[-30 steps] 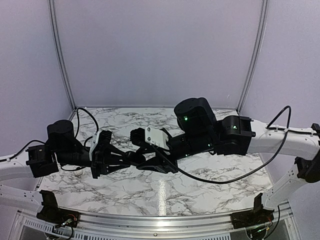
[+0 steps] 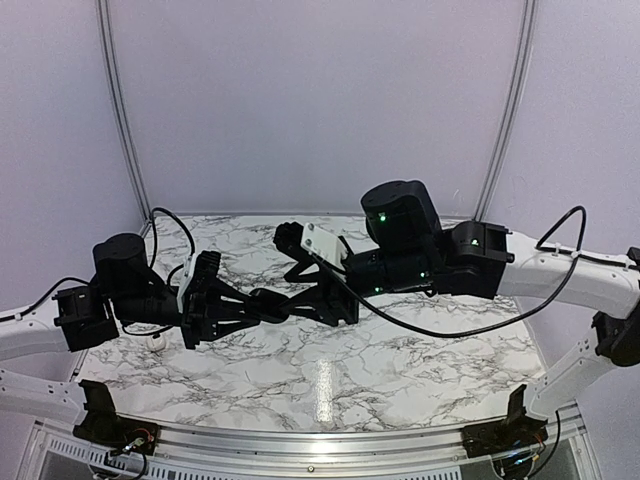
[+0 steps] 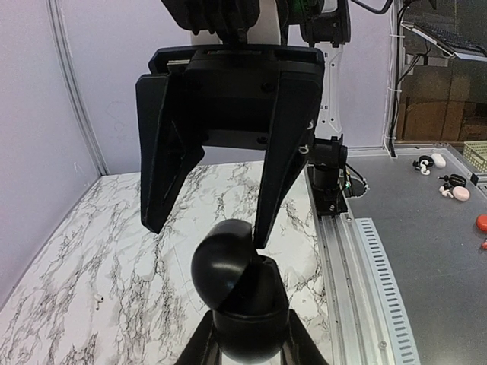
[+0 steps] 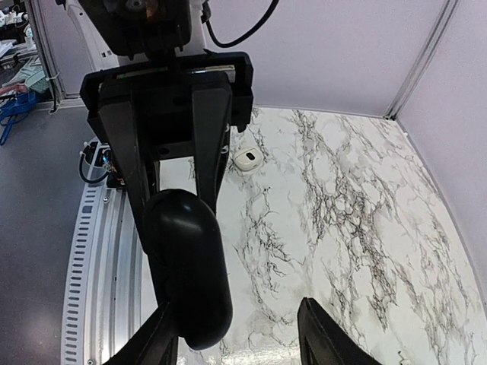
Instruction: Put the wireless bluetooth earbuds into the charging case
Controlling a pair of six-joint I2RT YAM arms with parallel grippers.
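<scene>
A black charging case [image 2: 266,305] is held up over the table between both grippers; it also fills the lower middle of the left wrist view [image 3: 240,293] and shows in the right wrist view [image 4: 188,266]. My left gripper [image 2: 250,312] is shut on it. My right gripper [image 2: 295,300] is part open, its fingertips at the case's upper part in the left wrist view, with no earbud visible between them. A small white object [image 4: 248,158] with a dark slot lies on the marble table.
The marble table [image 2: 420,370] is mostly clear. Its metal front rail [image 2: 380,440] runs along the bottom. Outside the booth, small black, white and red items lie on a grey surface [image 3: 441,258].
My right wrist has risen and shifted slightly right, changing its tilt at the case. The left gripper with the case has stayed nearly still.
</scene>
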